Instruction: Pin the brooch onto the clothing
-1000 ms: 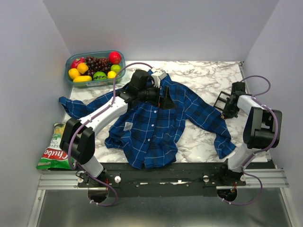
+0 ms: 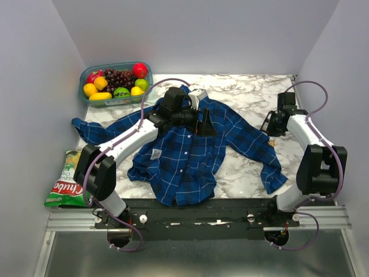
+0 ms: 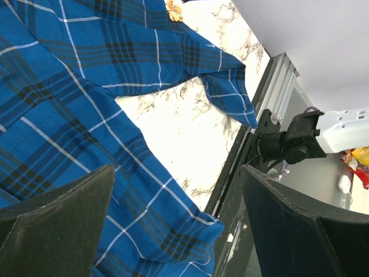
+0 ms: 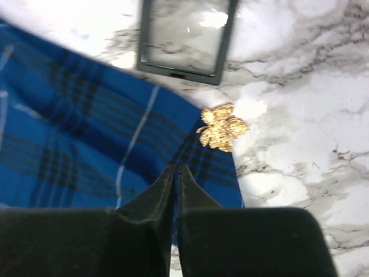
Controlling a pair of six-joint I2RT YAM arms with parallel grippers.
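Observation:
A gold brooch [image 4: 220,128], shaped like a butterfly or leaf, lies at the edge of the blue plaid shirt's sleeve [image 4: 86,109], partly over the white marble. It also shows near the top of the left wrist view as a small gold piece [image 3: 174,11]. My right gripper is near it, its fingertips almost together with a thin gap and nothing held; in the top view it hangs behind the brooch [image 2: 271,142]. Over the shirt's body [image 2: 173,144], my left gripper stands wide open and empty.
Just behind the brooch lies a dark clear-topped case or frame [image 4: 184,73]. A fruit basket [image 2: 83,81] is at the back left, and a snack bag [image 2: 63,187] at the front left. Bare marble [image 2: 245,92] spreads at the back right.
My right gripper has moved back from the brooch, over the dark case. The left arm has shifted only slightly. Shirt and brooch show no clear movement.

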